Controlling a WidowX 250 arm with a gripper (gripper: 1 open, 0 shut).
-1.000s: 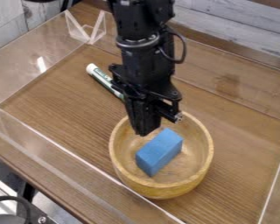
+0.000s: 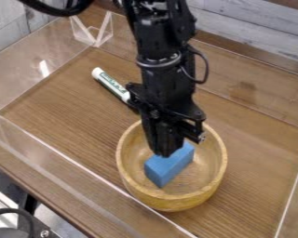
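The black robot gripper (image 2: 164, 139) hangs over a yellow round bowl (image 2: 171, 195); its fingertips are at the bowl's upper inner part, above a blue block (image 2: 168, 169) lying in the bowl. The fingers appear apart, but whether anything is between them is hard to tell; the block's upper end is close beneath them.
A white-and-green marker (image 2: 109, 82) lies on the wooden table (image 2: 59, 121), behind the arm at upper left. A clear stand (image 2: 92, 28) is at the far upper left. The table's right side is clear.
The gripper has shifted slightly and its fingers sit differently over the bowl. The blue block looks nearly in the same place.
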